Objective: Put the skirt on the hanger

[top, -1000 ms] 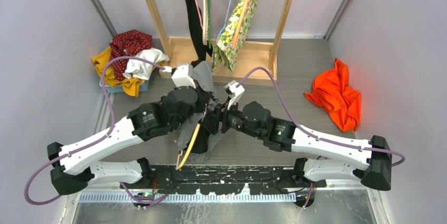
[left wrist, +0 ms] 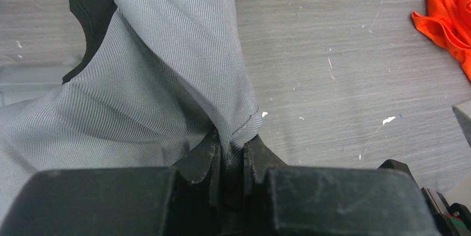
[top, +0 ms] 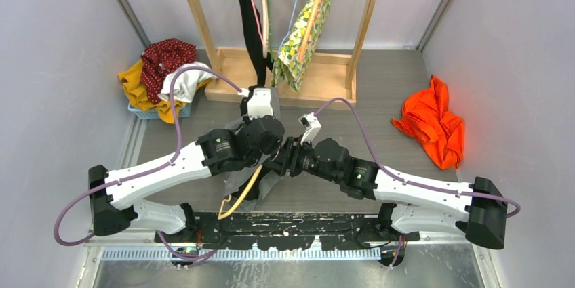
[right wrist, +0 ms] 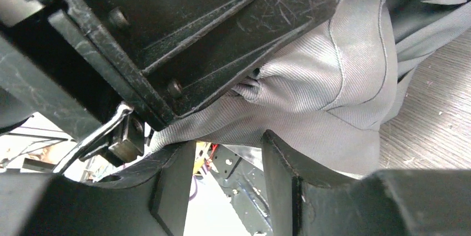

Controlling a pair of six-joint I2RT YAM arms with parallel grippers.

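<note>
In the left wrist view a fold of the grey skirt [left wrist: 183, 41] runs down between the fingertips of my left gripper, which is shut on it. A black band edges the cloth at upper left. More skirt [right wrist: 311, 97] lies just beyond my right gripper, whose fingers stand apart with no cloth clearly gripped between them. The left gripper's dark body fills the upper left of that view. From above, a yellow hanger [top: 241, 193] slants out from under the arms, its hook towards the front; its other end is hidden, as are both sets of fingertips.
A wooden rack [top: 329, 81] stands at the back with a lemon-print garment [top: 308, 30] and a black garment [top: 251, 27] hanging. A basket [top: 144, 113] of clothes sits at left, an orange cloth [top: 434, 125] at right. Floor is free between the rack and orange cloth.
My left arm has moved to the right, its wrist closer to the right arm. The hanger's hook end has swung a little left. My right gripper has shifted slightly to the right.
</note>
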